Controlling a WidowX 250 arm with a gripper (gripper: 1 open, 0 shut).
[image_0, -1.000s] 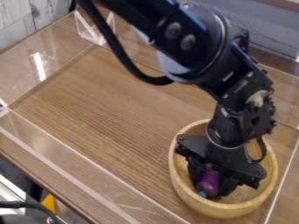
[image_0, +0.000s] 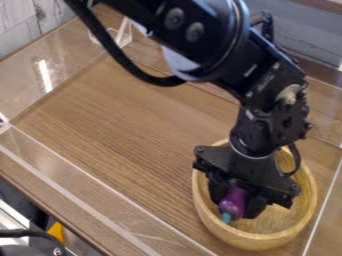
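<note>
My black gripper (image_0: 243, 182) reaches down into a yellow bowl (image_0: 267, 238) at the lower right, shut on a small purple object with a teal tip (image_0: 233, 205). The object sits inside the bowl's outline, between the fingers, partly covered by them.
The wooden table (image_0: 107, 130) is clear across the left and middle. A clear plastic item (image_0: 108, 30) stands at the top left edge. A yellow and black item (image_0: 47, 236) lies off the table's lower left edge.
The gripper has risen a little and shifted slightly left, the purple object moving with it. The bowl looks to be in about the same place.
</note>
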